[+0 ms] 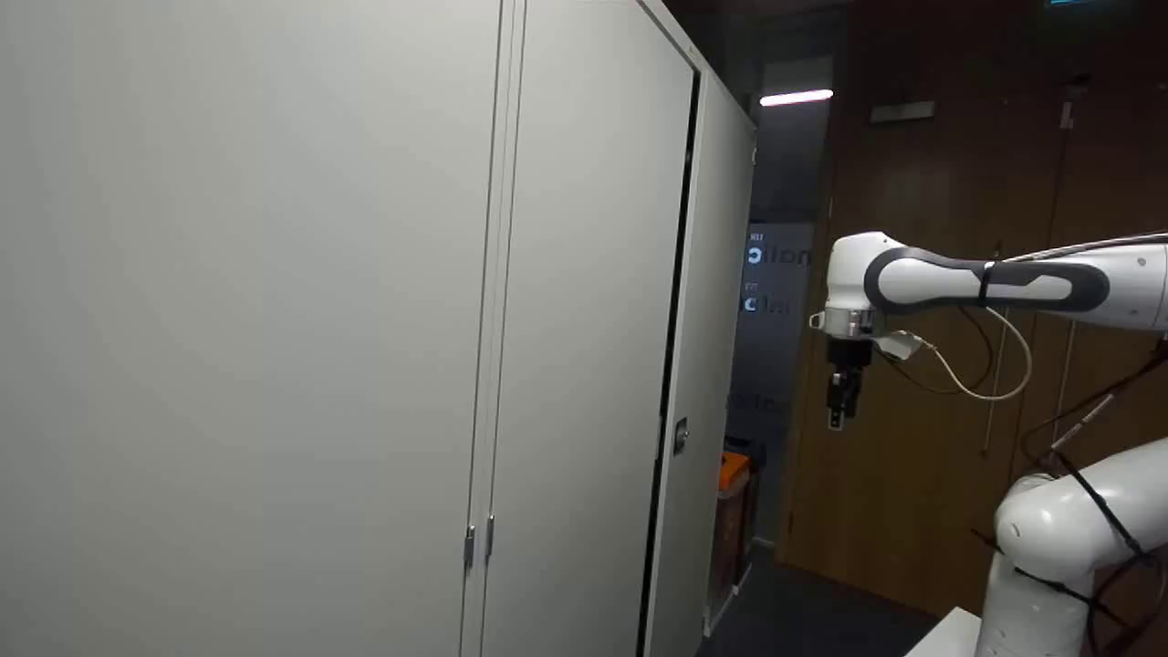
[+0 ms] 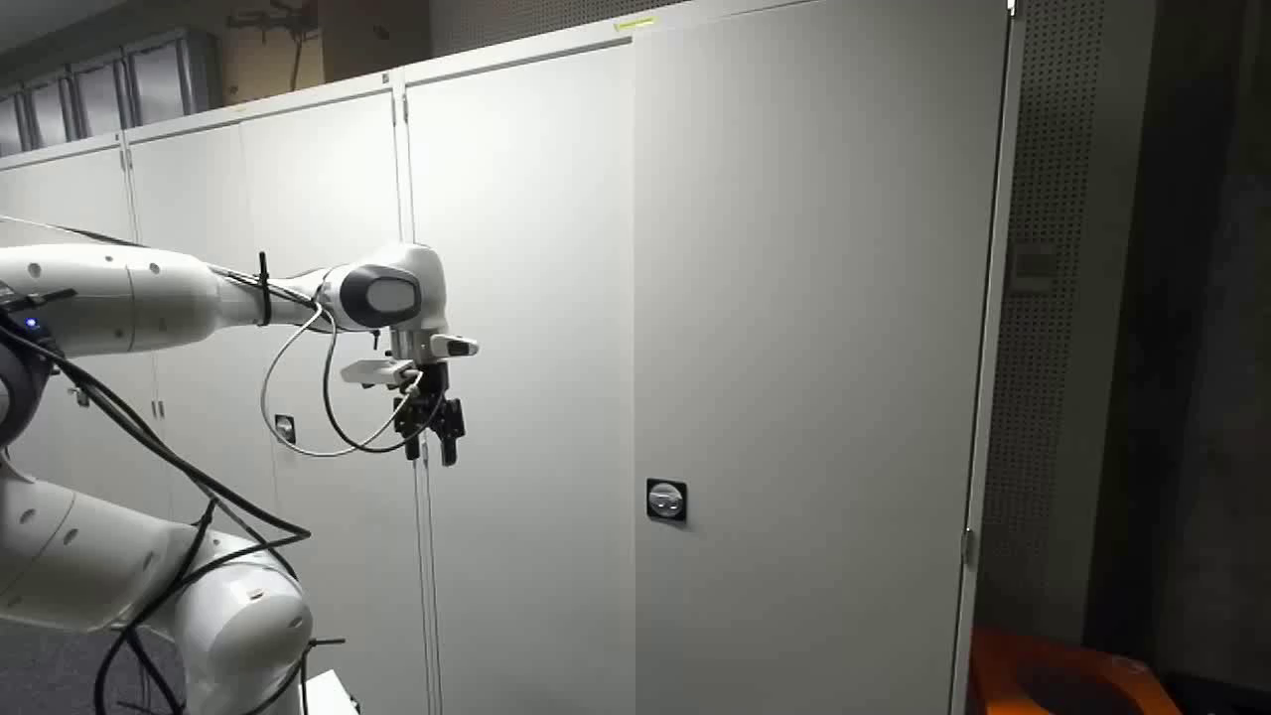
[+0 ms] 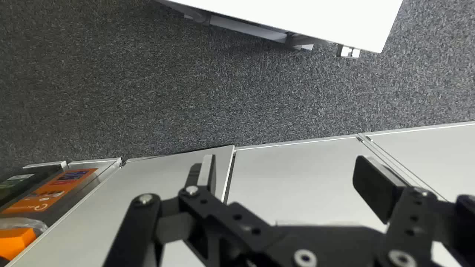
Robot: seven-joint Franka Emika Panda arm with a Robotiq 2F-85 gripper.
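Observation:
Pointing downward in front of a tall grey-white cabinet, my black gripper (image 2: 430, 458) hangs at the end of the white arm. Its two fingers (image 3: 374, 183) stand wide apart in the wrist view, with nothing between them. The cabinet's right door (image 2: 822, 298) carries a round handle (image 2: 664, 500) on a dark square plate. That door stands slightly ajar, a dark slit showing along its edge beside the left door (image 1: 597, 296). In exterior view 1, the handle (image 1: 681, 436) is seen almost edge-on, and my gripper (image 1: 838, 425) is well away from it.
Orange-topped bins (image 1: 731, 471) stand past the cabinet's far end. A white table (image 3: 311, 17) is beside the arm base, with carpeted floor (image 3: 200, 89) between it and the cabinet. More closed cabinets (image 2: 191, 274) continue to the left, and wooden doors (image 1: 920, 460) stand behind the arm.

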